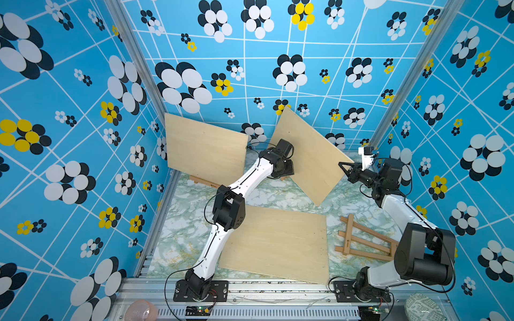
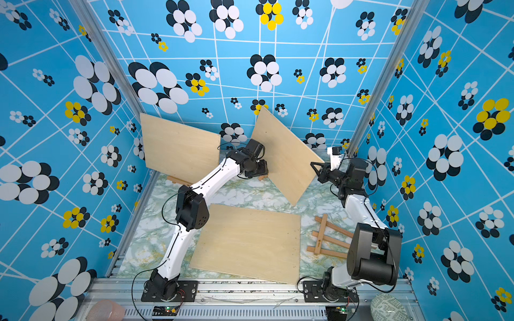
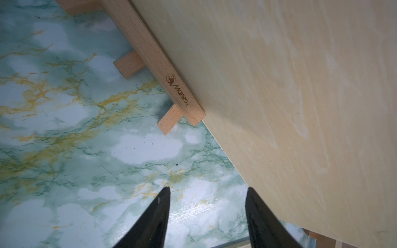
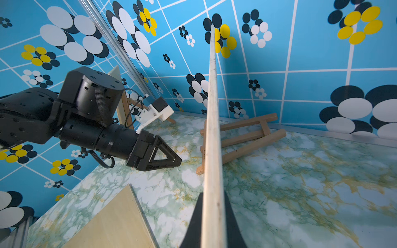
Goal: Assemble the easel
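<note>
A plywood board [image 1: 310, 155] stands upright and slanted at the back centre, with my right gripper [image 1: 343, 165] shut on its edge, which runs through the middle of the right wrist view [image 4: 213, 173]. My left gripper hangs before this board, fingers apart and empty, above the marble floor. In the left wrist view a wooden easel bar with a printed logo [image 3: 153, 62] lies along the board's lower edge, with short crosspieces sticking out. A second board [image 1: 203, 144] leans upright at the back left over a wooden frame.
A flat board [image 1: 273, 246] lies at the front centre. Another wooden easel frame [image 1: 349, 235] lies at the front right, beside the right arm. Patterned walls enclose the back and both sides. Bare marble floor shows at the left and between the boards.
</note>
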